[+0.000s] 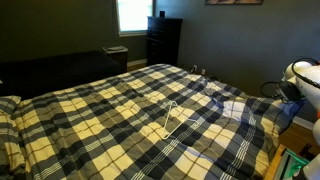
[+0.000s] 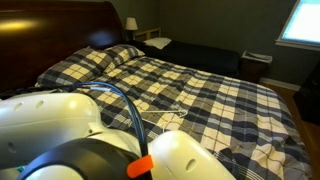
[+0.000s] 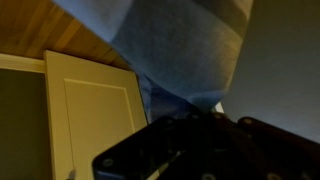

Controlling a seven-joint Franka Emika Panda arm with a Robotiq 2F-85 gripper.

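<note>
A white clothes hanger [image 1: 173,120] lies on the plaid bedspread [image 1: 90,130]; in exterior view 2 the white hanger [image 2: 170,111] shows beyond the arm. The white arm [image 1: 300,85] reaches in at the right edge of exterior view 1, where its gripper is out of frame. In the wrist view my dark gripper is shut at the bottom right. A blurred pale grey-blue cloth [image 3: 185,45] narrows down to its fingertips. Whether the cloth is pinched between them or only lies behind is too dark to tell.
A cream panelled door [image 3: 95,110] and wooden floor [image 3: 60,35] appear beyond the gripper. Pillows [image 2: 80,67] lie at the headboard end. A dark dresser [image 1: 163,40] stands by the window [image 1: 135,15]. Much of the bed is clear.
</note>
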